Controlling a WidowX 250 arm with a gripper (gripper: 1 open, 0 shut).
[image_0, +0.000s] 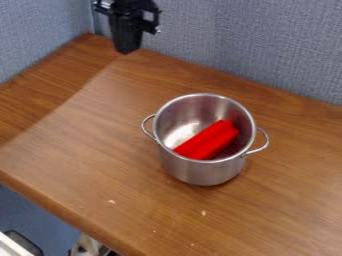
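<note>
A steel pot (201, 170) with two wire handles stands on the wooden table, right of the middle. A red cylindrical object (206, 139) lies inside it. My black gripper (127, 42) is high at the top left, in front of the wall and well away from the pot. It is dark and small here, so I cannot tell whether its fingers are open or shut.
The wooden table (74, 130) is bare around the pot, with free room to the left and right. Grey padded walls border its back and left side. At the bottom left corner, beyond the table edge, some white and black items show.
</note>
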